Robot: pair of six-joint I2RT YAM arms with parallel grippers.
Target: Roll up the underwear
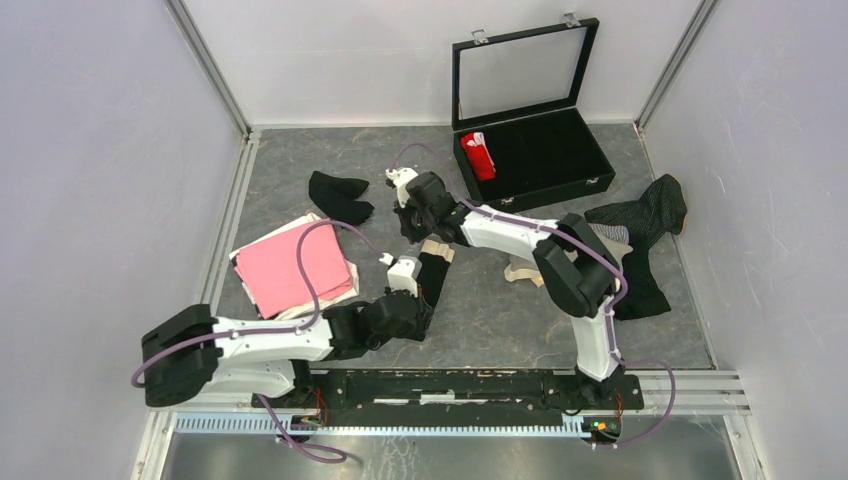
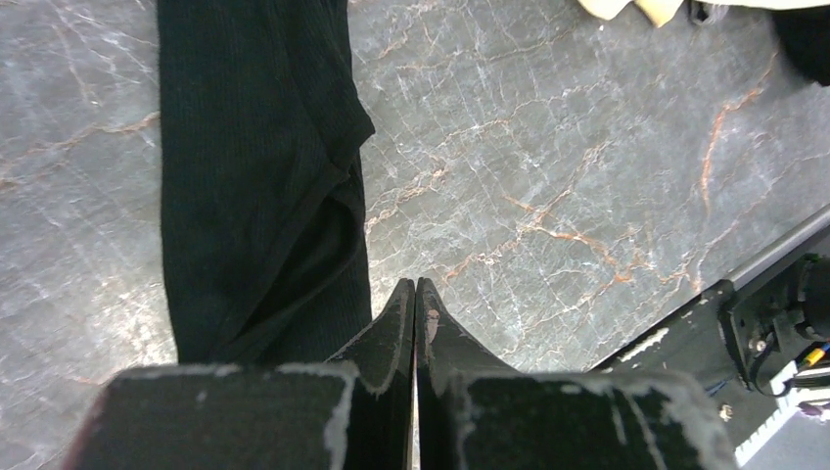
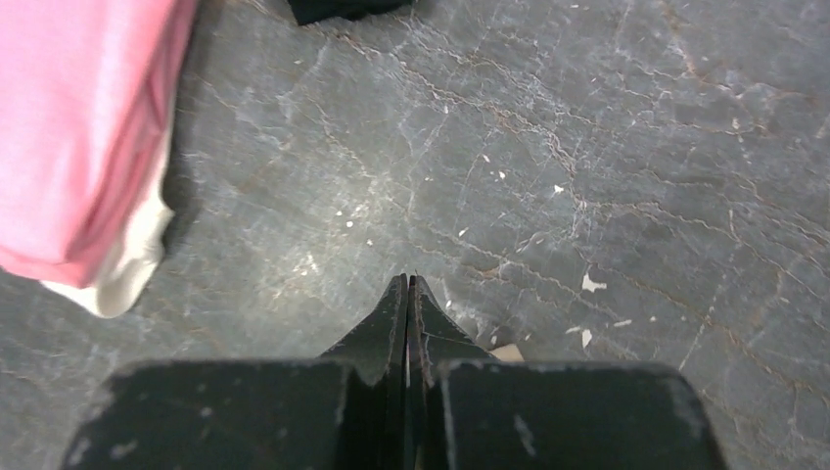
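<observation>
The underwear, a narrow folded black strip with a beige waistband [image 1: 438,251], lies lengthwise on the table between my arms. Its black fabric [image 2: 254,186] fills the left of the left wrist view and shows a raised diagonal fold. My left gripper is shut over the strip's edge; no cloth shows between its fingers, and contact cannot be judged. Beyond the waistband end, my right gripper is shut above bare table with nothing visible between its fingertips. Arm parts hide some of the strip in the top view.
A pink folded stack [image 1: 292,268] lies at left, with a black garment [image 1: 340,197] behind it. An open black case [image 1: 540,160] holding a red item [image 1: 478,156] stands at the back. Dark clothes [image 1: 640,240] lie at right.
</observation>
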